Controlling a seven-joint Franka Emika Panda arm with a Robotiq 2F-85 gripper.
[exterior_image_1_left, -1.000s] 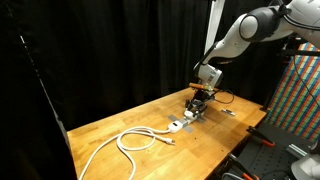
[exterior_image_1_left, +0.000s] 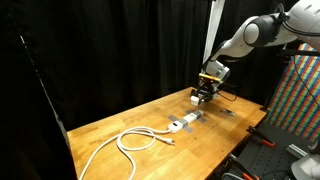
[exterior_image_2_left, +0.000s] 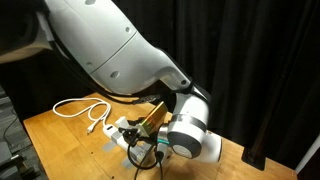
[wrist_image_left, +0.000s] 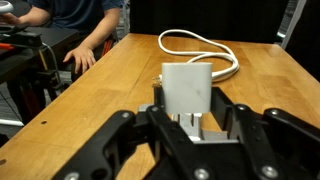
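Observation:
A white block-like piece, seemingly a plug or adapter (wrist_image_left: 187, 87), is gripped between the fingertips, with my gripper shut on it. Behind and below it in the wrist view lies a white power strip (wrist_image_left: 190, 126), partly covered by the held piece and the fingers. From the side, the gripper (exterior_image_1_left: 203, 98) hangs over the right part of the table with the white piece a little above the far end of the strip (exterior_image_1_left: 185, 122). In the other exterior view the arm hides most of the piece.
The strip's white cord (exterior_image_1_left: 125, 143) loops over the table's left part. Grey tape patches (exterior_image_1_left: 198, 112) mark the wood around the strip. A person (wrist_image_left: 95, 30) sits beside the table. Small items (exterior_image_1_left: 228, 112) lie near the right edge. The table's front middle is clear.
My gripper has risen from the strip and moved slightly right, lifting the white piece with it. The power strip and its cord look unmoved.

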